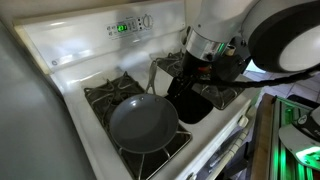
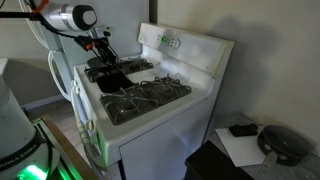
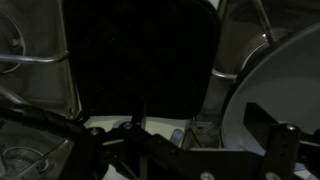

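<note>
A dark grey frying pan (image 1: 143,126) sits on the left burner grate of the white stove, its handle pointing toward the back panel. Right of the pan, a flat black square piece (image 1: 196,104) covers the stove's middle; it fills much of the wrist view, with the pan (image 3: 285,85) at the right edge. My gripper (image 1: 183,84) hangs above the stove, close to the pan's handle and the black piece. Its fingers stand apart, open, with nothing visible between them. In the second exterior view the gripper (image 2: 108,52) partly covers the pan area.
Burner grates (image 2: 146,95) flank the black piece. Behind stands the back panel (image 1: 105,35) with knobs and a display. On a separate surface, beyond the stove, lie a white sheet (image 2: 240,147) and a dark pot (image 2: 285,145).
</note>
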